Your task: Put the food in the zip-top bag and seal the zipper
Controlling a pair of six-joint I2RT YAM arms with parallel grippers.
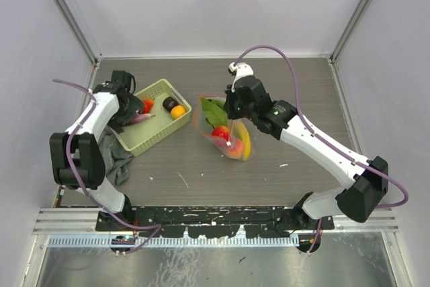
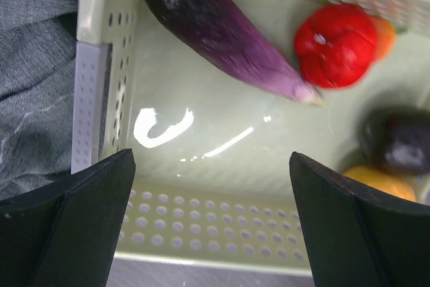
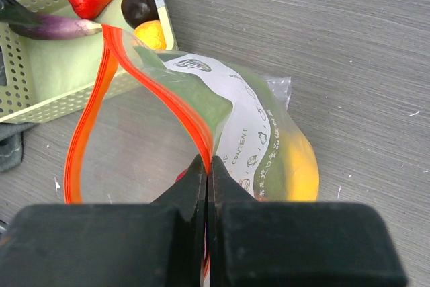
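Note:
The clear zip top bag [image 3: 248, 126] stands mouth-up on the table, its orange rim gaping to the left. Pinched between the fingers of my right gripper is one edge of that rim. Inside the bag [image 1: 225, 156] show green leaves [image 1: 214, 112], red and peach-coloured food and a yellow curved piece [image 1: 242, 140]. Over the left part of the basket [image 2: 201, 233] my left gripper is open with nothing between its fingers. Below it lie a purple eggplant [image 2: 225, 31], a red pepper [image 2: 336, 45], a dark piece [image 2: 398, 140] and an orange fruit [image 2: 379, 181].
A dark grey cloth [image 1: 115, 159] lies against the basket's left side. Bare tabletop [image 1: 178, 179] separates basket and bag at the front, and the table's right side is clear.

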